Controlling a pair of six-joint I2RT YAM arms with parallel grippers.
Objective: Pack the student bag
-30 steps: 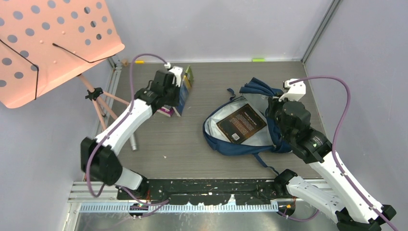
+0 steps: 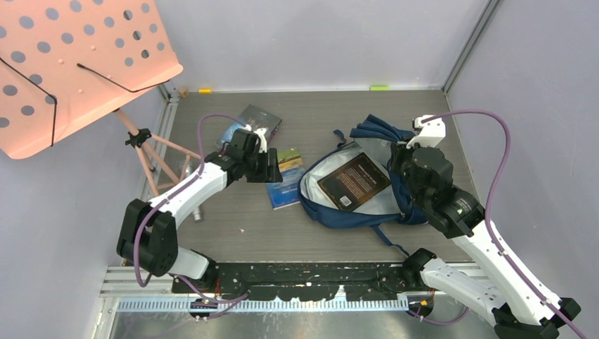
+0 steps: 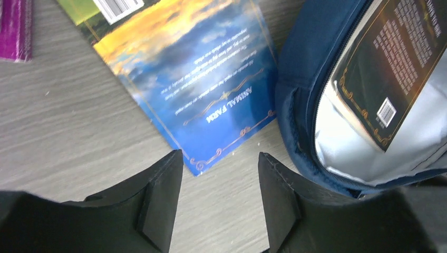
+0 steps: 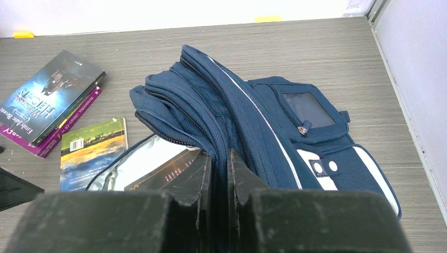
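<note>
The navy bag [image 2: 336, 218] lies unzipped on the table, a dark brown book [image 2: 354, 182] inside on its pale lining. My right gripper is shut on the bag's gathered flap [image 4: 195, 100], holding it up. Flat on the table beside the bag's left edge is a blue and yellow book [image 3: 211, 79], back cover up, its corner close to or touching the bag. My left gripper stands apart over it, with nothing between its fingers. Behind lie a dark book [image 4: 52, 97] and, under it, a purple book [image 4: 68, 121].
A pink perforated panel on a tripod [image 2: 145, 159] stands at the left. Walls bound the back and right. Bare table [image 2: 261, 233] shows in front of the books and left of the bag.
The left gripper carried the blue and yellow book away from the other books toward the bag and let it go; the book was tilted and now lies flat. The right arm stayed still.
</note>
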